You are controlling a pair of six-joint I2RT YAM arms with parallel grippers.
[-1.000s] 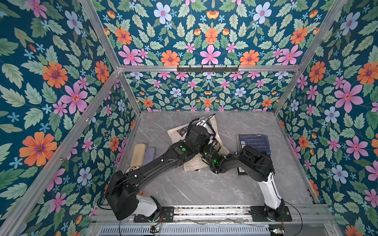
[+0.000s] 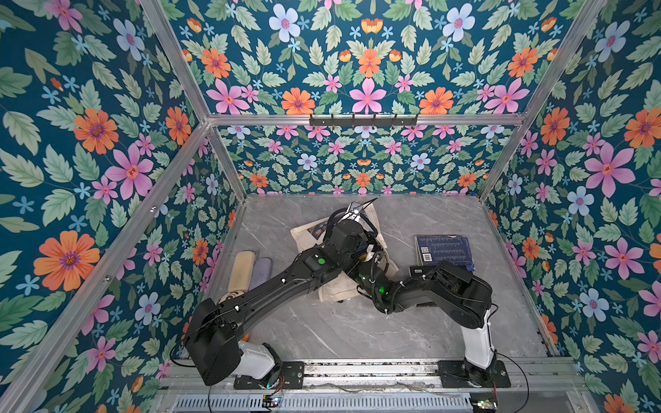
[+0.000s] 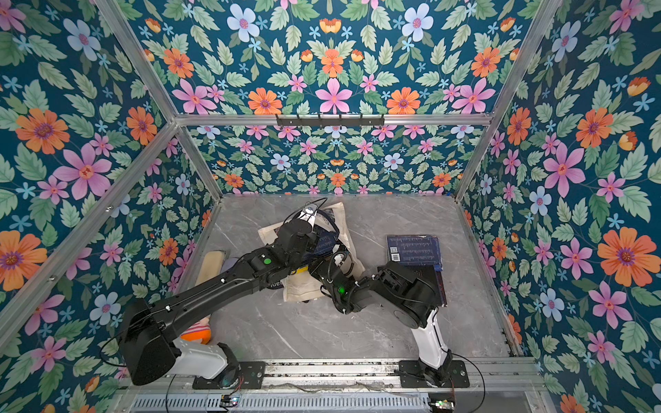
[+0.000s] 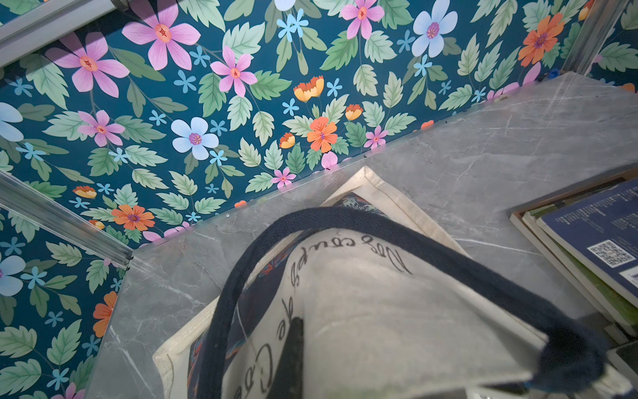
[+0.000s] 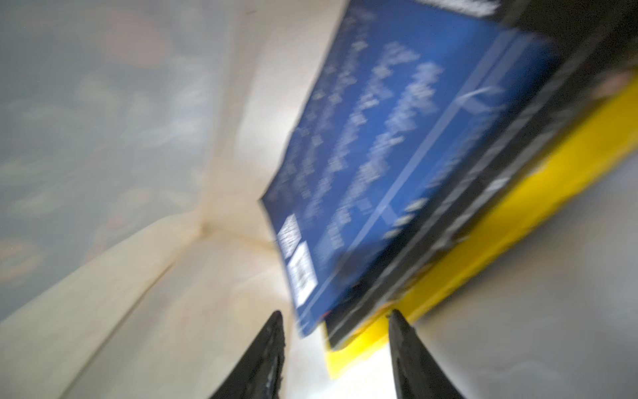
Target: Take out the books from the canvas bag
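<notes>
The cream canvas bag [image 4: 418, 319] with dark straps lies mid-table. In the right wrist view, inside the bag, a blue book [image 5: 392, 133] rests over dark books and a yellow one [image 5: 478, 246], somewhat blurred. My right gripper is open just short of their lower-left ends, with no book between its fingers. My left gripper [image 2: 352, 241] is over the bag among the straps in the top views; its fingertips are hidden, so whether it is open or shut is unclear.
A stack of books [image 2: 442, 251] lies right of the bag. Two rolled items, one tan [image 2: 241, 272], one lavender [image 2: 261, 272], lie at left, near an orange object [image 3: 196, 334]. Bare table shows behind the stack and along the front.
My right arm has shifted slightly toward the front and right over the last second, its wrist lower in the top left view. The left arm has barely moved.
</notes>
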